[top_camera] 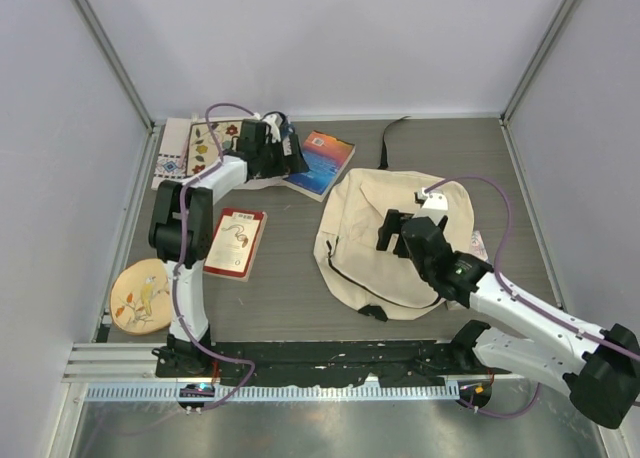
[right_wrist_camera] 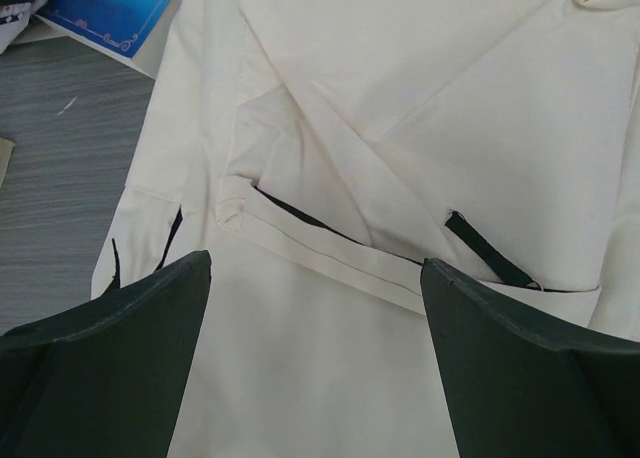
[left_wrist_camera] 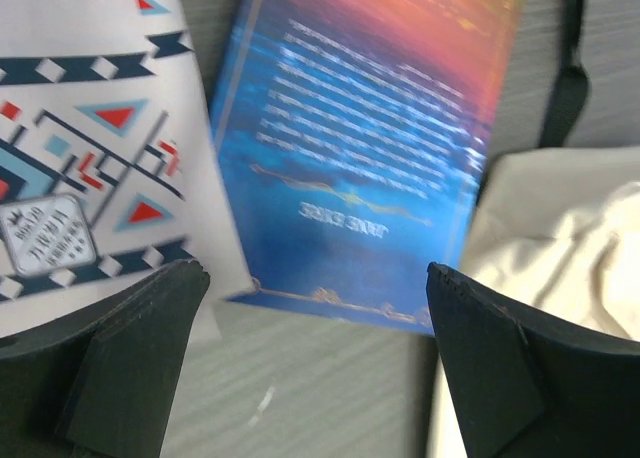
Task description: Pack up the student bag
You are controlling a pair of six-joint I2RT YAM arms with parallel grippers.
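Observation:
A cream cloth bag [top_camera: 370, 218] lies flat right of the table's middle, its dark zip line slanting across the lower part. My right gripper is open above it, with only the bag's fabric and a pocket edge below. The blue and orange book [top_camera: 323, 165] rests on the table at the bag's upper left. Open and empty, my left gripper hangs over the near end of that book, whose cover fills the gap in the left wrist view. A patterned cloth pouch [left_wrist_camera: 90, 148] lies just left of the book.
A red-bordered book [top_camera: 234, 244] and a round floral item [top_camera: 142, 296] lie on the left. Further patterned items [top_camera: 172, 154] fill the back left corner. Bare table [top_camera: 280, 288] separates the red-bordered book from the bag. A black strap [top_camera: 386, 146] reaches up behind the bag.

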